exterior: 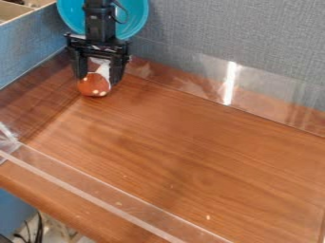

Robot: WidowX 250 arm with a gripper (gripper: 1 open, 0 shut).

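My black gripper (99, 63) is at the back left of the wooden surface, fingers pointing down and open around a round object (93, 85), orange-red with white spots and a white part on top, resting on the surface. The gripper partly hides the white part. Whether the fingers touch it I cannot tell.
A bright blue round item (135, 15) is behind the arm at the back wall. Grey padded walls and clear panels edge the wooden surface (191, 161). Some crumpled clear material (7, 139) lies at the left edge. The middle and right are clear.
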